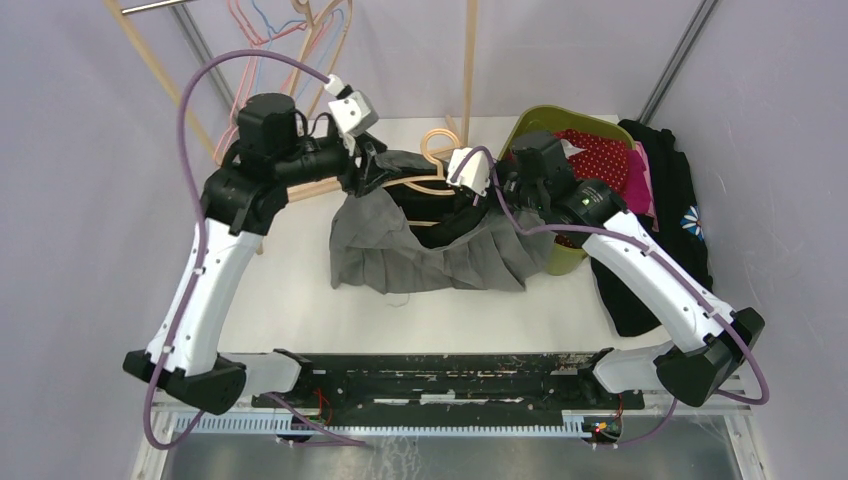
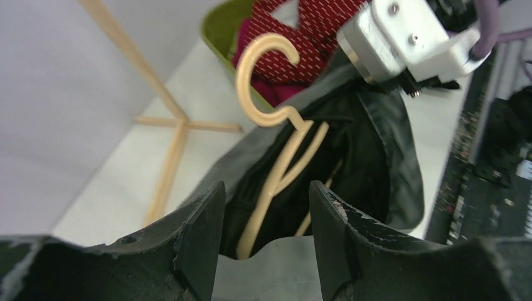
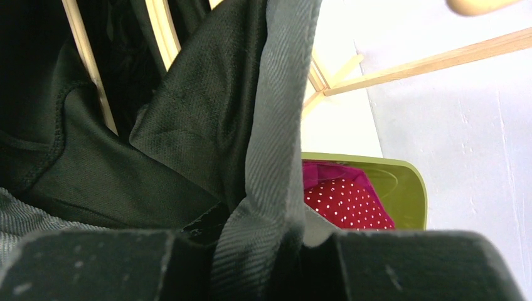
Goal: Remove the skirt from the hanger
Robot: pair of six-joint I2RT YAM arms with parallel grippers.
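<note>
The grey skirt (image 1: pixel 380 255) with its dark inside hangs in the middle around a light wooden hanger (image 1: pixel 434 153). The hanger's hook rises above the waistband and its bars run inside the opening. At the skirt's left upper edge is my left gripper (image 1: pixel 369 178); in the left wrist view its fingers (image 2: pixel 204 241) are apart, with the hanger's bar end and the waistband showing beyond the gap. On the right side my right gripper has a fold of the grey waistband (image 3: pixel 276 125) running between its fingers; whether they press on it is hidden.
Behind the right arm stands a green basket (image 1: pixel 548 118) holding red dotted and pink cloth. A black garment (image 1: pixel 690 190) lies to its right. Several coloured hangers (image 1: pixel 262 45) hang at the back left, near a wooden stand's post (image 1: pixel 469 60). The table's front is clear.
</note>
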